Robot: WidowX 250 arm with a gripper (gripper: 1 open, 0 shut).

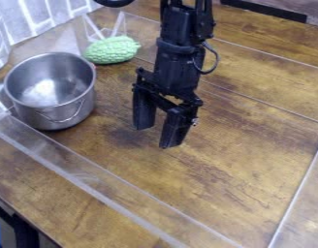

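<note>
The black robot gripper [162, 124] hangs over the middle of the wooden table, its two fingers spread apart with nothing visible between them. To its left is a steel pot [50, 89] with a wire handle. Behind the pot, at the back left, lies a light green, bumpy object [112, 49], clear of the gripper.
Bare tabletop [239, 165] fills the right and front. Clear plastic edging [116, 194] runs along the front left and the right side. A pale cloth curtain [19, 19] is at the back left.
</note>
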